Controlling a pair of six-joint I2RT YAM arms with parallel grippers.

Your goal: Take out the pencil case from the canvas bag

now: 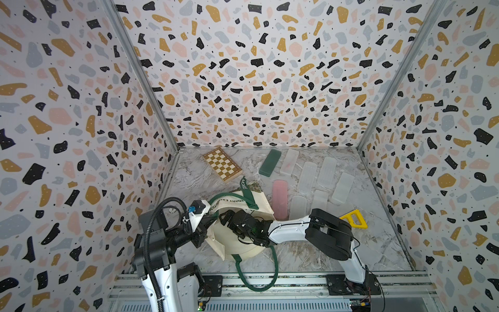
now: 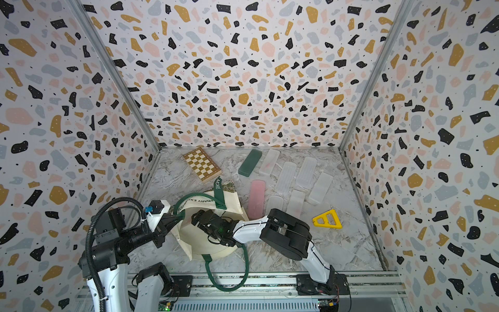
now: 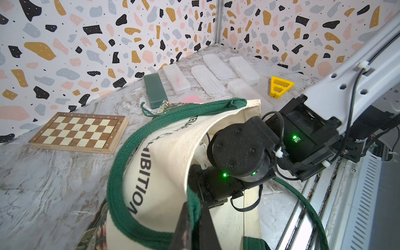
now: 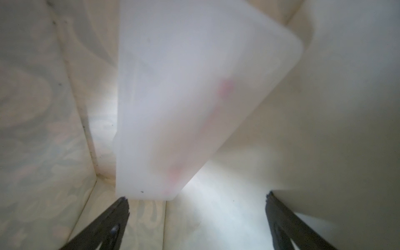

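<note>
The cream canvas bag (image 3: 150,166) with green straps lies open at the table's near middle. My left gripper is shut on the green strap (image 3: 193,204) at the bag's rim. My right arm reaches into the bag, its body hiding the gripper in the outer views. In the right wrist view, the right gripper is open inside the bag, facing a frosted translucent pencil case (image 4: 191,108) with faint pink showing through, just beyond its fingertips.
Several translucent cases (image 1: 308,176), a pink case (image 1: 279,200) and a green case (image 1: 269,162) lie behind and right of the bag. A chessboard (image 1: 222,164) is at back left, a yellow triangle (image 1: 358,220) at right. Bare table lies left of the bag.
</note>
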